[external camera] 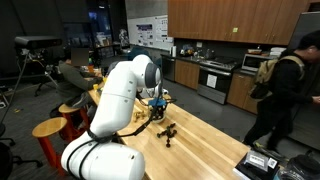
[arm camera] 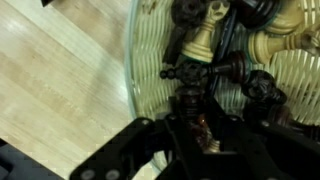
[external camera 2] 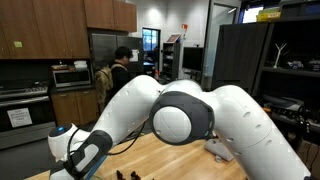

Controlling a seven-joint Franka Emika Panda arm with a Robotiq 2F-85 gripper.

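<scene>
In the wrist view my gripper is low inside a pale woven basket (arm camera: pixel 140 60), its fingers closed around what looks like a dark chess piece (arm camera: pixel 188 98). Fingers and shadow hide most of that piece. Around it lie light pieces (arm camera: pixel 205 38) and dark ones, one dark piece (arm camera: pixel 210 72) on its side just beyond the gripper. Exterior view 1 has the gripper (external camera: pixel 156 104) small at the basket (external camera: pixel 157 117). The arm hides the gripper in exterior view 2.
Dark chess pieces (external camera: pixel 167 132) stand on the wooden table (external camera: pixel 195 150) near the basket, with light pieces (external camera: pixel 138 115) to its left. Electronic boxes (external camera: pixel 260 163) sit at the right edge. A person (external camera: pixel 285 90) is beyond the table. Its right half is largely clear.
</scene>
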